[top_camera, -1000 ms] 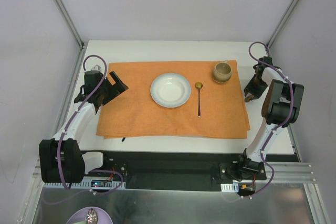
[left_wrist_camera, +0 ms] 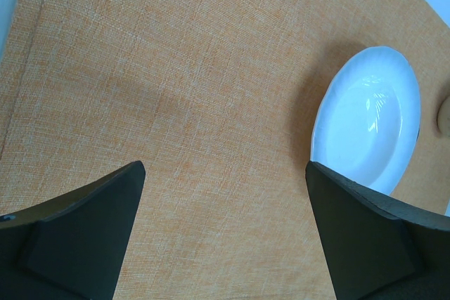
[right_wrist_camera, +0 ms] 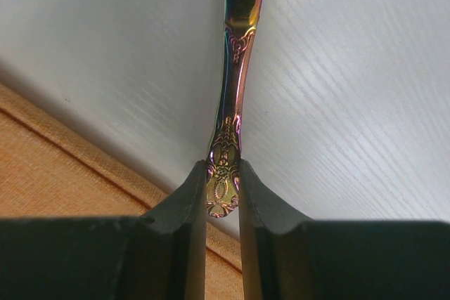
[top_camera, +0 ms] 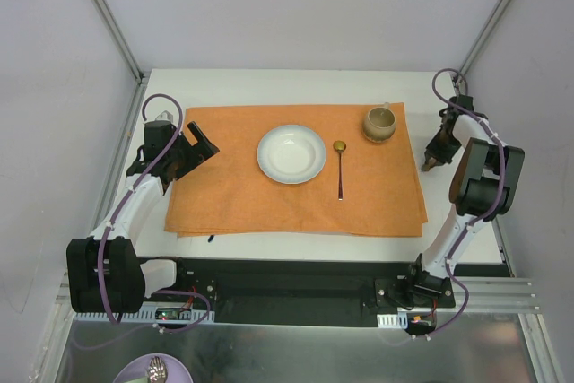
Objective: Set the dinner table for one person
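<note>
A white plate point(top_camera: 291, 154) lies mid-mat on the orange placemat point(top_camera: 233, 204), with a gold spoon point(top_camera: 340, 146) and an olive-brown mug point(top_camera: 379, 125) to its right. My left gripper point(top_camera: 200, 144) hangs open and empty over the mat's left part. At the white table's right, just off the mat, my right gripper has its fingers at the ornate handle end of an iridescent utensil point(right_wrist_camera: 235, 61), probably a knife, lying on the table; whether they grip it is unclear.
A purple bowl point(top_camera: 134, 369) holding utensils sits below the table at bottom left. The white table strip point(top_camera: 287, 85) behind the mat is clear. Walls stand close at both sides.
My right gripper and arm have shifted slightly to the right. The left arm, plate, spoon and mug are unchanged.
</note>
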